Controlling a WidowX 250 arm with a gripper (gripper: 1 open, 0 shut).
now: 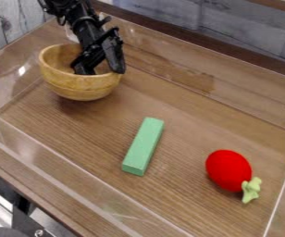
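Observation:
My black gripper (pixel 98 59) reaches down from the top left into a yellow wooden bowl (pixel 77 85). Its lower part is inside or over the bowl, and the dark body hides much of the bowl's interior and whatever may lie there. The fingertips are hard to make out against each other, though the gripper looks open.
A green block (pixel 142 146) lies in the middle front of the wooden table (pixel 207 102). A red strawberry-like plush (pixel 228 169) with a pale leafy top lies at the right. The back right of the table is clear.

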